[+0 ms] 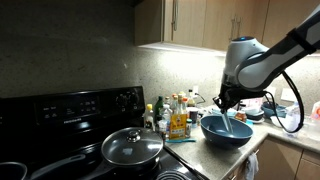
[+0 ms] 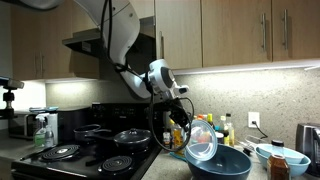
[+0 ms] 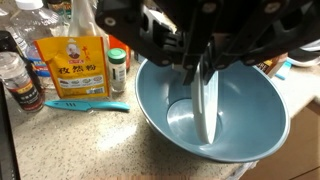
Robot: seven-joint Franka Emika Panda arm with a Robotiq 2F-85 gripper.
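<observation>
My gripper is shut on the rim of a white plate (image 3: 206, 112), which shows edge-on in the wrist view. In exterior view 2 the plate (image 2: 203, 141) turns its round face to the camera and is tilted steeply, in front of the bowl's left side. A blue-grey bowl (image 3: 255, 115) stands on the counter under the gripper. From exterior view 1, the plate (image 1: 227, 123) appears as a pale sliver within the bowl (image 1: 228, 138). Whether its lower edge touches the bowl is unclear.
Left of the bowl are a yellow spice packet (image 3: 78, 67), several bottles, a spice jar (image 3: 20, 82) and a turquoise-handled utensil (image 3: 90, 105). A lidded pan (image 1: 132, 148) sits on the stove. A light-blue bowl (image 2: 284, 155) and brown bottle (image 2: 278, 168) stand on the right.
</observation>
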